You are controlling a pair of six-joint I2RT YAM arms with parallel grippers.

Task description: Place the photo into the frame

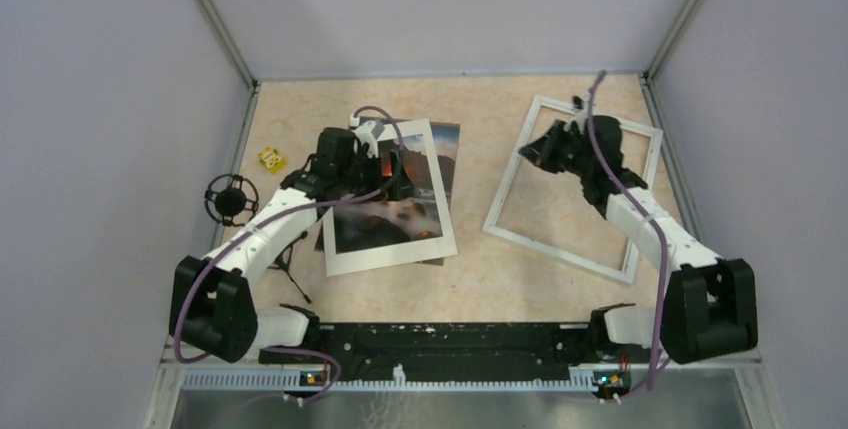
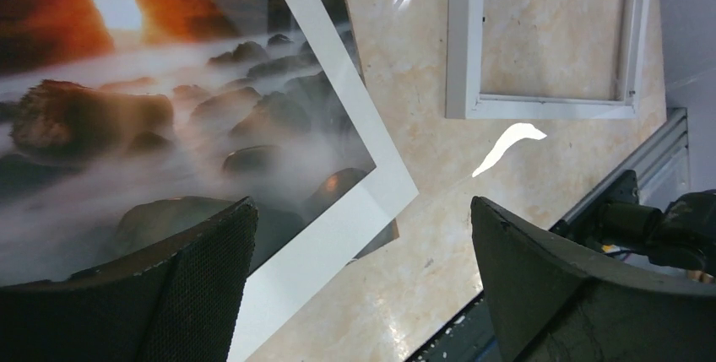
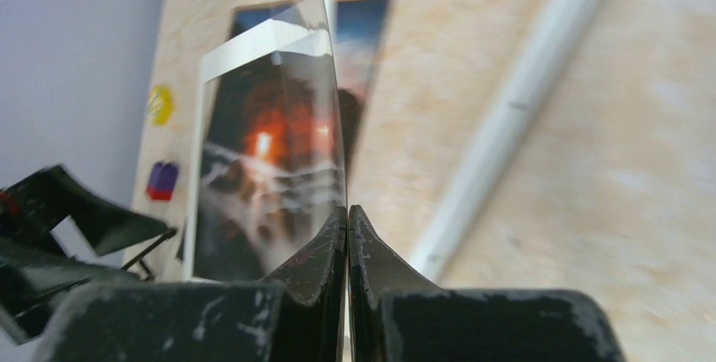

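Observation:
A white mat [image 1: 398, 255] lies at left centre, with the dark landscape photo [image 1: 380, 234] showing through its window. The photo's edges stick out past the mat at upper right and lower right. Over the mat, my left gripper [image 1: 404, 176] stands open; between its fingers nothing is held. The empty white frame [image 1: 560, 253] lies at right. My right gripper [image 1: 530, 155], raised near the frame's left bar, is shut. A clear sheet [image 3: 312, 134] runs up from its fingertips in the right wrist view, its edge pinched there; the sheet barely shows from above.
A yellow item [image 1: 271, 159], a round black item [image 1: 231, 200] and a thin black stand [image 1: 287, 263] sit along the left side. Bare table lies between mat and frame. Bright glare [image 2: 508, 144] shows in the left wrist view.

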